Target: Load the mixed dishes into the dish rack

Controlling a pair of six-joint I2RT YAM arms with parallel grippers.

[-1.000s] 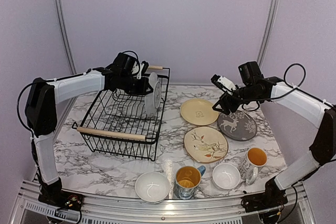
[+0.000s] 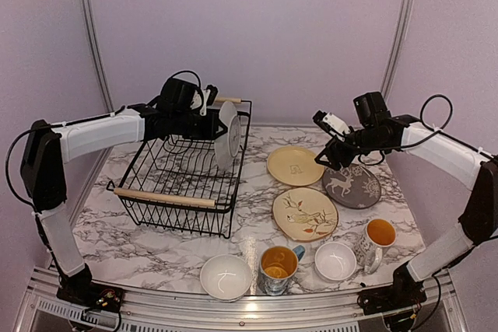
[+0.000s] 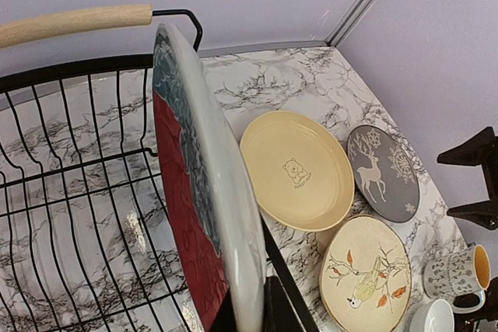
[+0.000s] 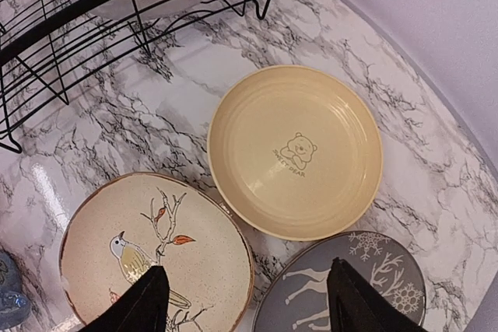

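A white-rimmed plate (image 3: 202,161), red and grey-blue on one face, stands upright in the black dish rack (image 2: 167,200), with my left gripper (image 2: 214,122) shut on it. My right gripper (image 2: 336,155) hangs open over the plates on the table, nothing between its fingers. Below it lie a cream bear plate (image 4: 294,153), a bird plate (image 4: 156,250) and a grey deer plate (image 2: 350,186).
Along the front stand a white bowl (image 2: 226,277), a mug with a blue handle (image 2: 278,268), a smaller bowl (image 2: 335,260) and a patterned mug (image 2: 369,246). The rack's front part is empty.
My left gripper and the plate in it have moved slightly up and a little left in the top view. The right arm looks unchanged.
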